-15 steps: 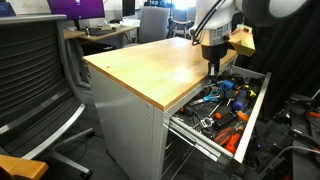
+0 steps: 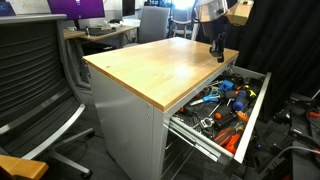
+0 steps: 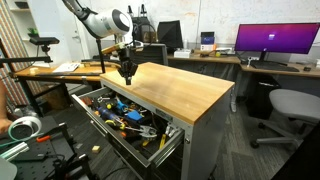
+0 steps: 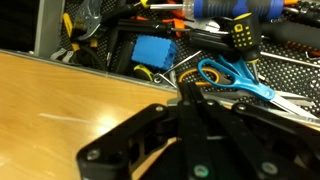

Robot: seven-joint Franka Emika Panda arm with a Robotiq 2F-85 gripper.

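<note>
My gripper [image 2: 219, 58] hangs above the front edge of the wooden-topped cabinet, over the open drawer [image 2: 253, 112]. In the wrist view the gripper is shut, with nothing visible between its fingers. Beyond the fingertips lie blue-handled scissors [image 4: 238, 76] and an orange-handled tool [image 4: 186, 74], inside the drawer and apart from the gripper. A blue block [image 4: 154, 51] rests to their left. Farther in are a black and yellow tool [image 4: 244, 36] and a blue-handled screwdriver [image 4: 228, 9]. The dark gripper body hides the cabinet edge below.
The wooden top [image 3: 180, 85] is bare. Several orange-handled tools [image 2: 236, 133] crowd the near end of the drawer. An office chair [image 2: 40, 75] stands on the left, and a monitor [image 3: 278, 37] sits on a desk behind.
My gripper has risen from low over the drawer and shifted slightly right in exterior view 1. The drawer and tabletop look the same.
</note>
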